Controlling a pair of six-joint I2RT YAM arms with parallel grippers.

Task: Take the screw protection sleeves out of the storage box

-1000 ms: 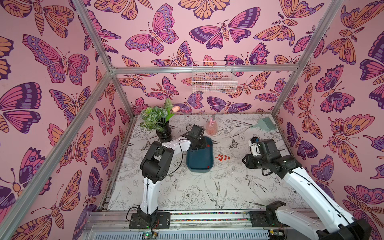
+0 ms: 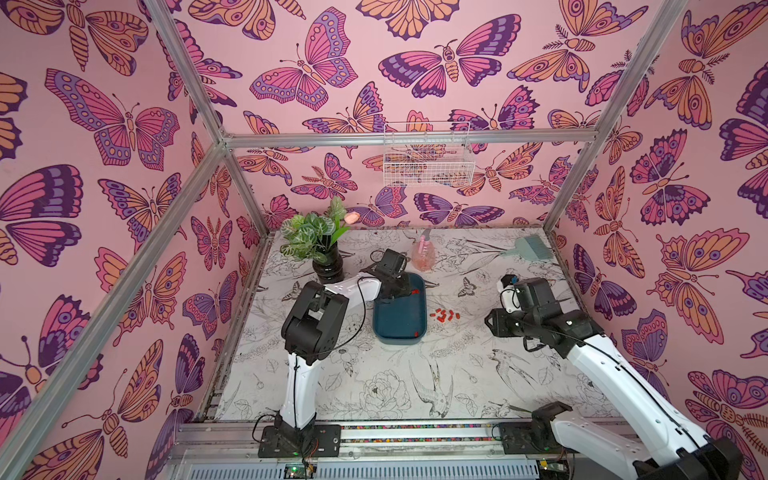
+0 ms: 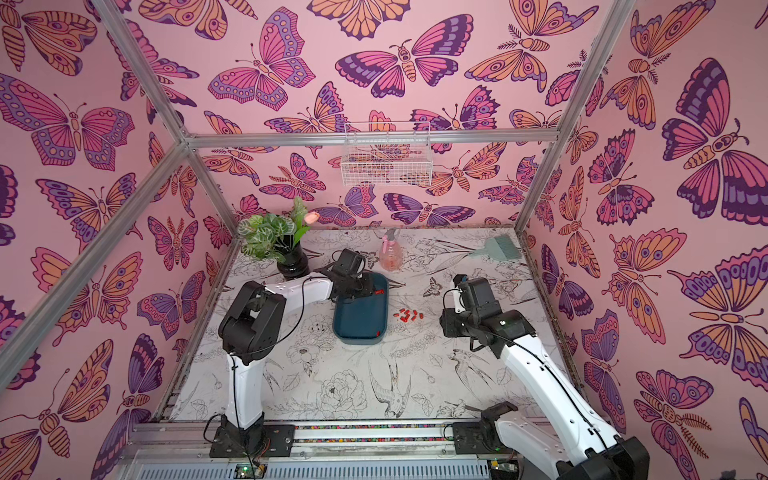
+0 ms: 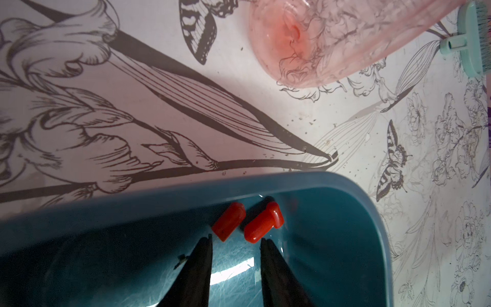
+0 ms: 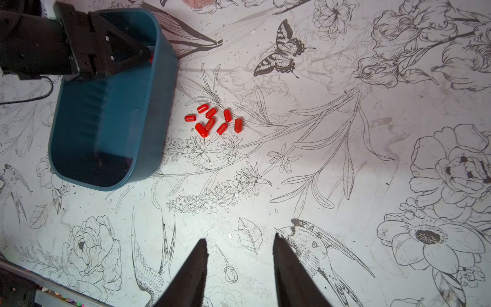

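Observation:
The blue-green storage box [image 4: 317, 181] holds red screw protection sleeves in its far right corner. In the left wrist view one sleeve [image 4: 228, 221] lies by the far wall; a second [image 4: 259, 227] sits close to its right, touching a small red end [image 4: 275, 214]. My left gripper is open inside the box, its fingertips just short of the sleeves, nothing gripped. Several sleeves [image 5: 210, 123] lie loose on the table right of the box. Away from the box, my right gripper stands open and empty above bare table.
Behind the box stands a pink transparent bottle [image 2: 423, 253]. A potted plant [image 2: 320, 236] is at the back left, and a pale green brush [image 2: 530, 248] at the back right. Another small red spot [image 2: 416, 334] shows at the box's near end. Table between box and right arm is mostly clear.
The right gripper has not moved.

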